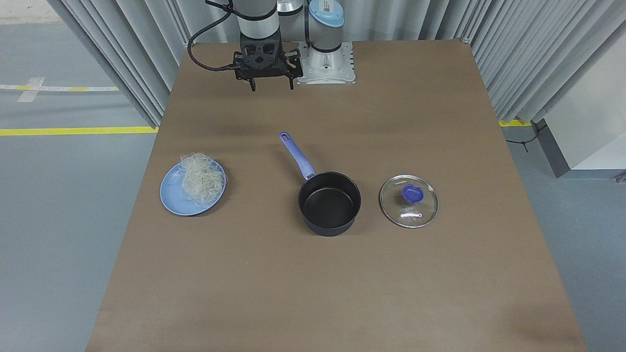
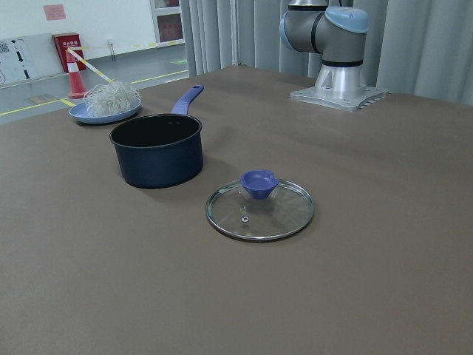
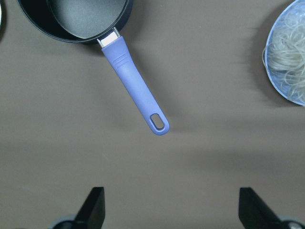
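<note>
A dark saucepan [image 1: 328,205] with a lilac-blue handle [image 3: 133,83] stands empty in the middle of the table. To its left in the front view lies a blue plate [image 1: 173,196] piled with pale noodles [image 1: 201,179]. To its right rests a glass lid [image 1: 399,211] with a blue knob [image 2: 259,183]. My gripper [image 1: 271,84] hangs at the back of the table, behind and above the pan. In the wrist view its black fingers stand wide apart, open, with bare table between them and the handle above.
The brown table [image 1: 352,293] is clear in the front. The white robot base [image 2: 332,97] is at the back edge, with curtains behind it.
</note>
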